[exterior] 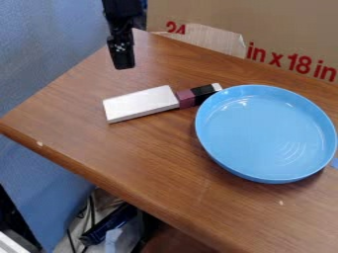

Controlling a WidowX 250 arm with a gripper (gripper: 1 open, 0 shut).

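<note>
My black gripper (123,54) hangs high over the back left of the wooden table, above and behind a cleaver-like object with a broad silver blade (138,104) and a dark red-and-black handle (199,94). That object lies flat, its handle end close to the blue plate (264,133). The gripper is apart from both, and its fingers are too small and dark to show whether they are open or shut.
A cardboard box (284,30) stands behind the table (119,148). The table's left and front edge drops to cluttered floor. Bare wood lies at the left and in front of the blade.
</note>
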